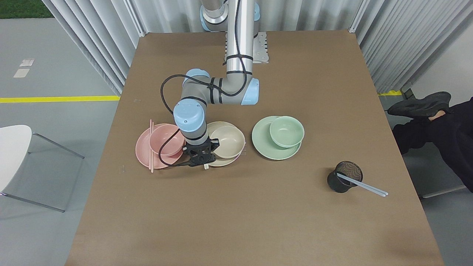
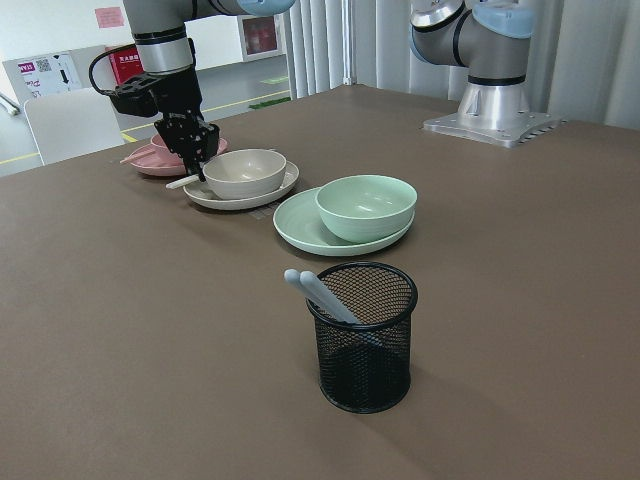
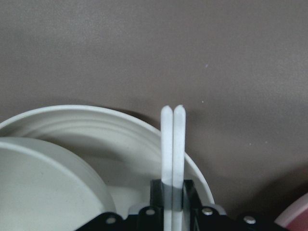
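My gripper is over the cream plate [image 3: 110, 134], its black fingers on either side of a pair of white chopsticks [image 3: 178, 144], which lie across the plate's rim beside the cream bowl [image 3: 48, 192]. The fingers appear closed on the chopsticks. In the front view the gripper [image 1: 200, 157] sits low, between the pink bowl [image 1: 164, 137] and the cream bowl [image 1: 227, 142], with its fingertips hidden. The pink plate [image 1: 144, 148] holds pink chopsticks [image 1: 151, 164] beside its bowl.
To the right are a green plate [image 1: 261, 142] with a green bowl [image 1: 286, 130], and a black mesh cup [image 1: 337, 181] with light chopsticks [image 1: 368, 187]. A person's leg is beside the table's right edge. The front of the table [image 1: 221, 221] is clear.
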